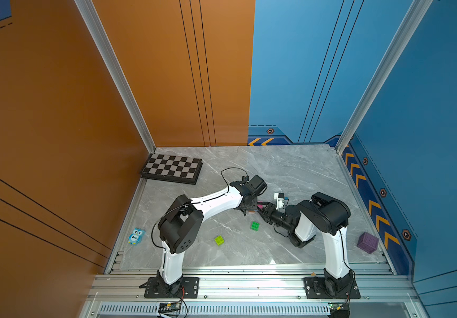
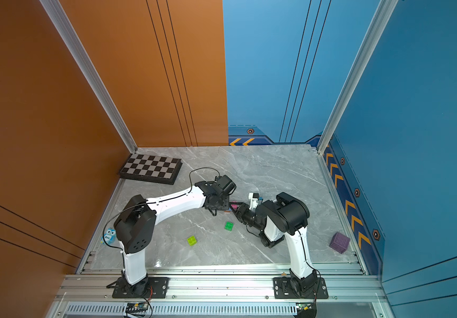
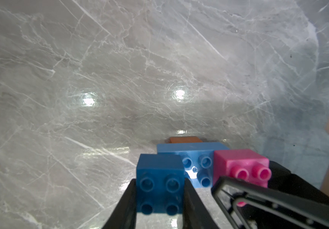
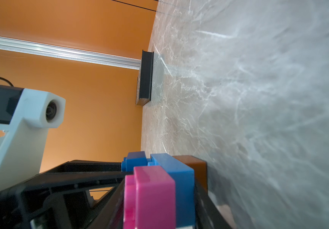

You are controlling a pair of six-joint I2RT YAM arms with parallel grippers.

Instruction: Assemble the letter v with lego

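In the left wrist view, my left gripper is shut on a dark blue brick (image 3: 159,168). That brick overlaps the studded left end of a longer blue brick (image 3: 195,147); whether the two touch, I cannot tell. A pink brick (image 3: 240,160) sits on the long brick's other end, and an orange brick (image 3: 185,139) shows beneath. My right gripper closes round the pink brick (image 4: 154,198) and the long blue brick (image 4: 177,171) together. Beyond them the right wrist view shows the dark blue brick (image 4: 135,159) and the orange brick (image 4: 195,166).
A green brick (image 1: 254,225) and a lime brick (image 1: 219,240) lie toward the front. The checkered board (image 1: 172,168) is at back left, an owl figure (image 1: 136,235) at left, a purple block (image 1: 368,242) at right. Behind the arms the table is clear except for the checkered board.
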